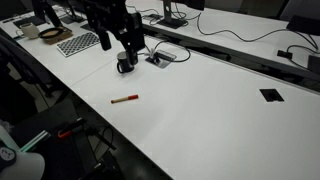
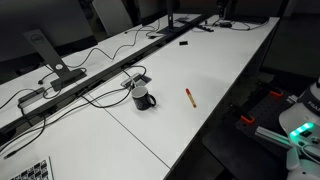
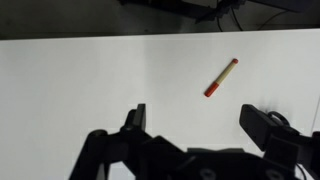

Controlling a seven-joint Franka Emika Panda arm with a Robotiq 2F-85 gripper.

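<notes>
On the white table lies a marker or pen (image 1: 125,99), tan with red ends, near the front edge; exterior view 2 shows the same marker (image 2: 190,97) right of the mug. A dark mug (image 2: 143,97) stands upright, its handle to the right there. In exterior view 1 the mug (image 1: 125,63) is just behind my gripper (image 1: 118,50), which hangs over the table's left part. The wrist view has my gripper open, its fingers wide apart and nothing between them. Beyond the fingertips, toward the table edge, lies the marker (image 3: 222,78), clear of both fingers.
A small black flat piece (image 1: 271,95) lies on the table's right part. Behind the mug sits a metallic plate (image 2: 133,79) with cables. A flat black-and-white checkered board lies at the left. The table's middle is free.
</notes>
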